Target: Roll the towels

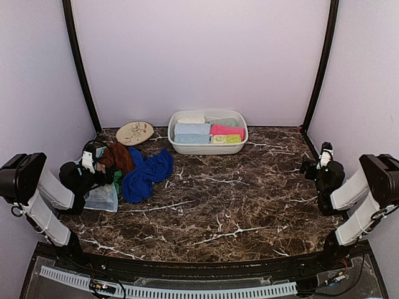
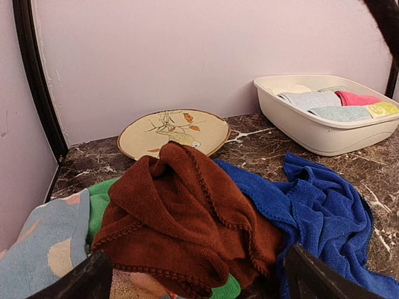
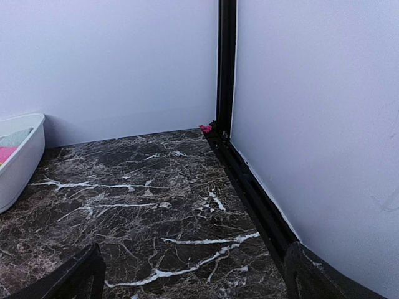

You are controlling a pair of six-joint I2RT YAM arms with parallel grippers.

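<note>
A loose pile of towels lies at the left of the table: a crumpled blue towel [image 1: 148, 174], a brown towel [image 2: 187, 218], a green one [image 2: 100, 205] partly covered, and a pale blue spotted one [image 2: 56, 233]. Over this pile my left gripper [image 1: 101, 167] stands open; in its wrist view nothing is gripped between the fingers. At the far right, my right gripper [image 1: 316, 164] is open above bare table, its fingers [image 3: 81, 274] wide apart. Rolled towels, including a pink one [image 1: 226, 129] and light blue ones [image 1: 192, 129], lie in a white bin [image 1: 207, 149] at the back.
An oval board with a leaf picture [image 1: 134, 132] lies flat at the back left, behind the towel pile. Walls rise close on both sides. The table's middle and right [image 1: 249, 193] are clear.
</note>
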